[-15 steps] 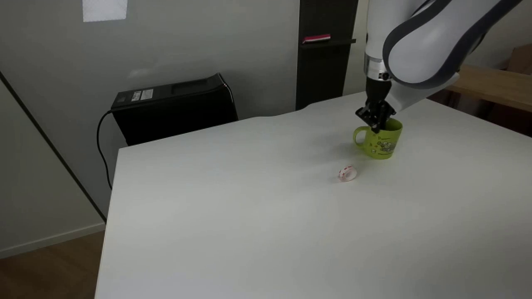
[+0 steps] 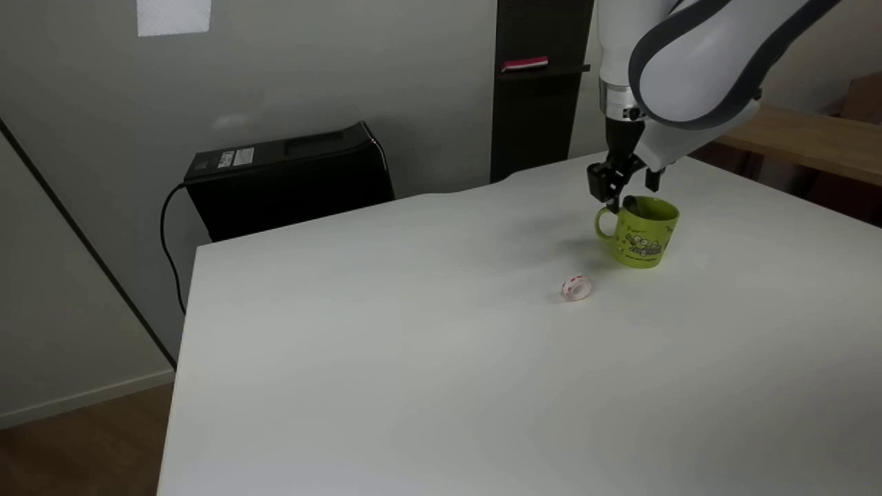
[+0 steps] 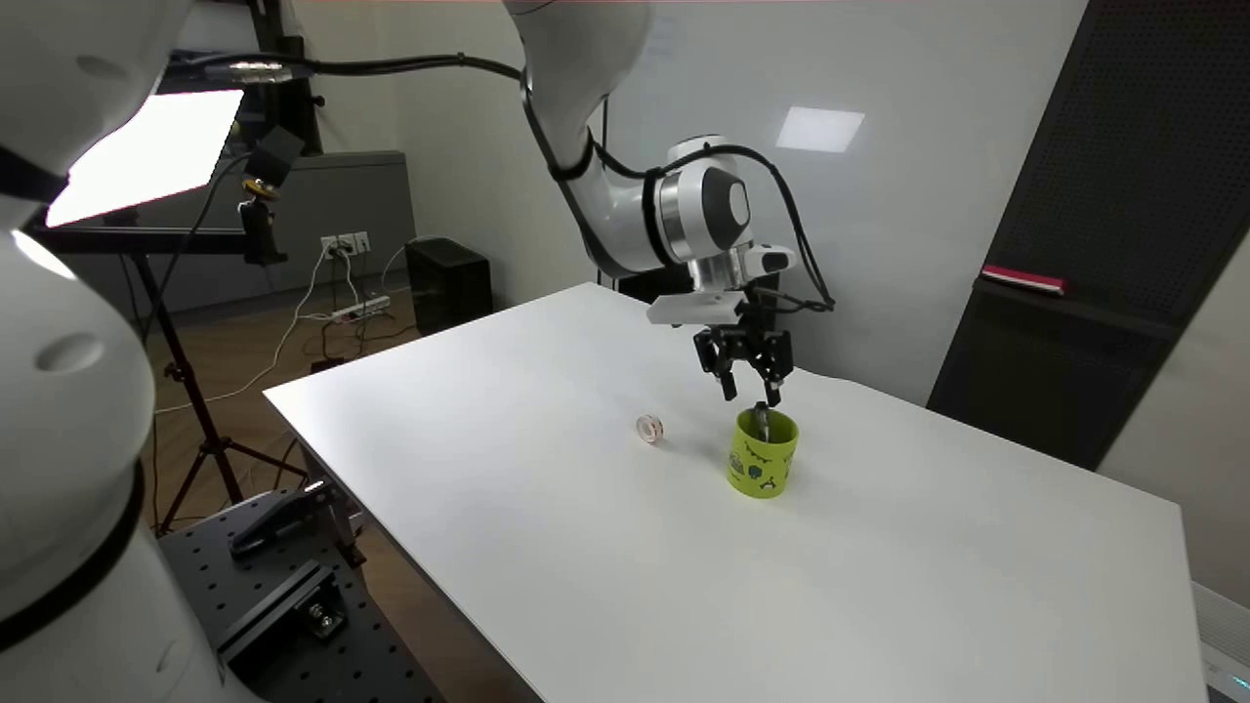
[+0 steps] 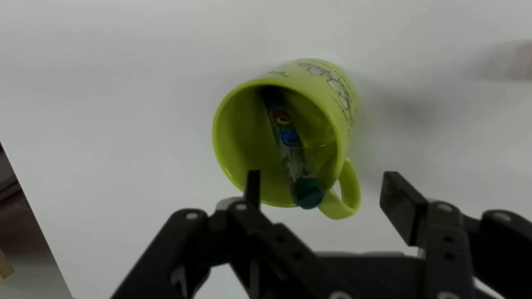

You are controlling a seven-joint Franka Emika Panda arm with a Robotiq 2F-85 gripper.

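A lime-green mug (image 2: 641,234) with printed figures stands upright on the white table, its handle to the left in the first exterior view. Inside it leans a marker (image 4: 291,144) with a dark green end, which rests by the rim on the handle side. The mug (image 3: 761,457) shows the marker's top (image 3: 762,418) rising at its mouth. Just above the mug, my gripper has its fingers partly open, and nothing lies gripped between them. One black fingertip (image 4: 253,187) overlaps the mug's edge in the wrist view; the other is beyond the handle.
A small roll of tape (image 2: 577,288) lies on the table near the mug. Much of the white table (image 2: 355,355) is bare. Behind its back edge stands a black box-shaped device (image 2: 289,178), and a dark panel holds a red item (image 2: 526,63).
My gripper has risen slightly, and its fingers have parted from close together. The mug has shifted a little to the right. The tape roll has stayed in place.
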